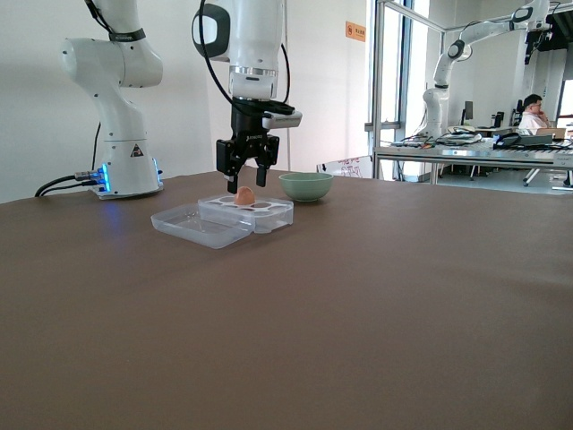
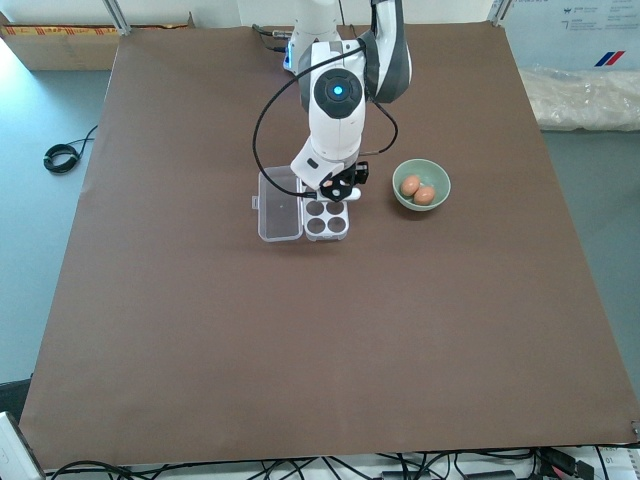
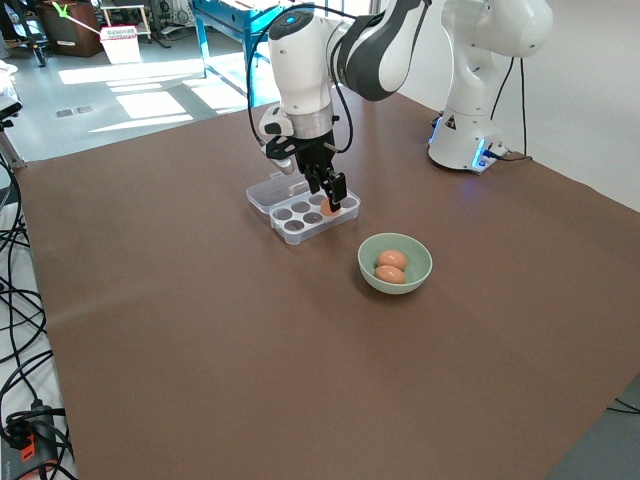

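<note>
My black gripper hangs over a clear plastic egg carton with several round slots and its lid folded open to one side. One brown egg sits in the carton just below the fingers, which stand apart above it, holding nothing. In the right view the egg is partly behind the gripper. A green bowl beside the carton holds two brown eggs. From the left camera the fingertips and carton egg are hidden by the arm.
The brown table is clear in front of the carton and bowl. My white arm stands at the table's back, with cables at its base. More cables run along the table's edge.
</note>
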